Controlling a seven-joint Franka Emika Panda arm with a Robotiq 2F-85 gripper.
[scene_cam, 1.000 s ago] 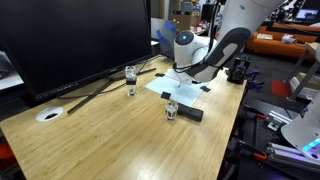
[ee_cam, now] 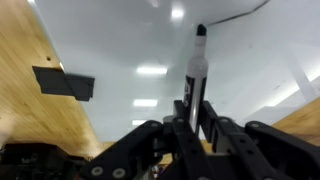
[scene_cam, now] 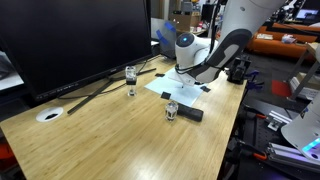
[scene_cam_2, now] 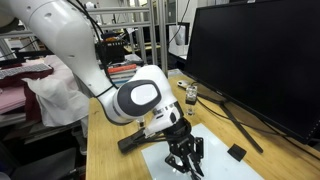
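Observation:
A white marker with a black tip stands between the fingers of my gripper in the wrist view, and the fingers are shut on it. Its tip is at or very close to the whiteboard; exact contact cannot be told. A dark drawn line runs from near the tip toward the upper right. In exterior view 2, the gripper is low over the board. A small black block lies at the board's edge. From exterior view 1, the arm hides part of the board.
A large monitor stands behind the board. On the wooden table, exterior view 1 shows a black bar-shaped object, a small clear container and a bottle-like item. The table's left side is mostly clear.
My arm has shifted slightly to the right in exterior view 1, staying low over the board. The objects on the table stand where they were.

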